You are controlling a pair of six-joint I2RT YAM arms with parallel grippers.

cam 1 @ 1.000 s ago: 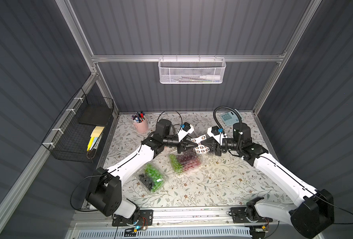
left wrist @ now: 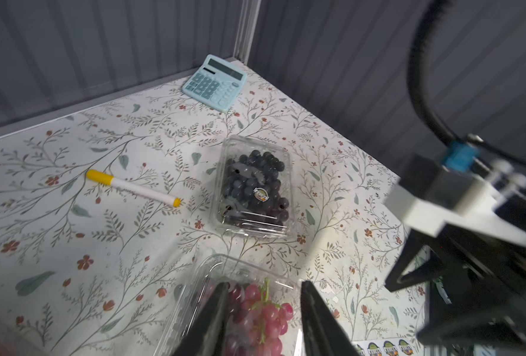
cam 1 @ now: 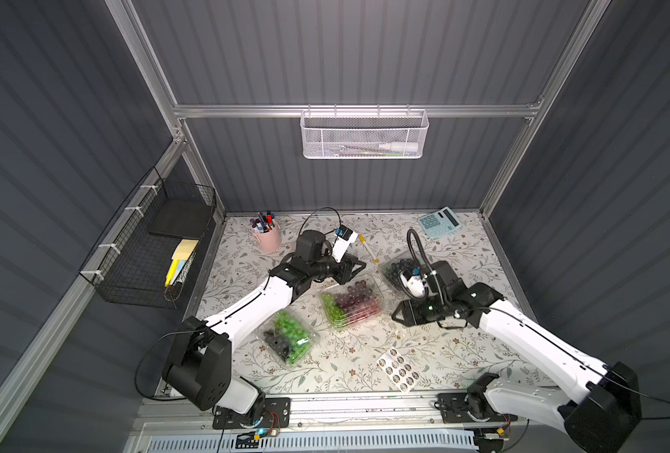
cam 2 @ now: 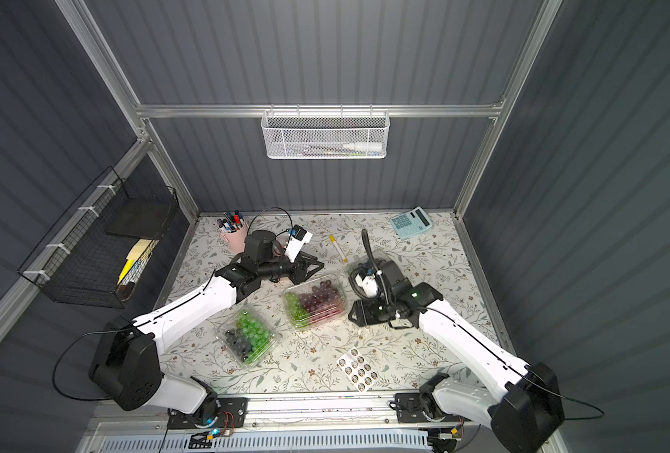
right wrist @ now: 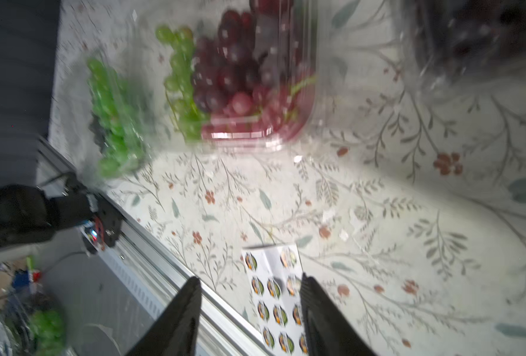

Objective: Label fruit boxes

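Observation:
The sticker sheet (cam 1: 398,369) lies on the tablecloth at the front middle, below my right gripper, which is open and empty above it. A clear box of red and green grapes (cam 1: 350,303) sits in the middle. A box of green and dark grapes (cam 1: 286,336) is at front left. The dark-grape box (left wrist: 252,187), with a round sticker visible on it, stands behind at right. My left gripper hovers above the middle box, apparently open, holding nothing visible.
A yellow marker (left wrist: 132,188) and calculator (left wrist: 214,83) lie toward the back. A pink pen cup (cam 1: 268,240) stands at back left, a wire basket (cam 1: 131,264) on the left wall. The front right of the table is clear.
The sticker sheet, held between both grippers earlier, now lies on the table at the front. My right gripper has moved down and forward; my left has shifted slightly back.

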